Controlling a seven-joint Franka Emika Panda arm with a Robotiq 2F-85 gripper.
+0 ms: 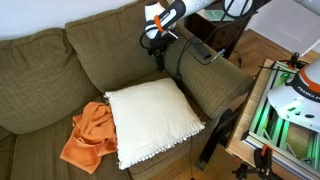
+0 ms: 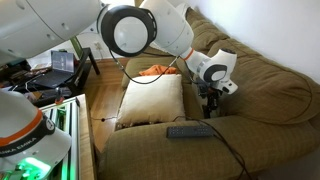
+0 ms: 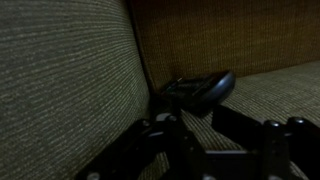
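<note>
My gripper reaches down into the back corner of the brown sofa (image 2: pixel 262 130), where the seat, backrest and armrest meet. In the wrist view, a dark, glossy object (image 3: pixel 212 90) lies in that corner, right at my fingertips. Its full shape is too dark to make out. The fingers stand some way apart, but whether they press on the object does not show. Exterior view 1 has the gripper (image 1: pixel 158 61) low behind the white cushion, its tips dark against the fabric.
A fringed white cushion (image 1: pixel 153 118) rests on the seat, beside an orange cloth (image 1: pixel 91 136). A dark, flat, remote-like object (image 2: pixel 190 132) lies on the armrest close to the arm. Black cables hang along the arm. The left part of the sofa is free.
</note>
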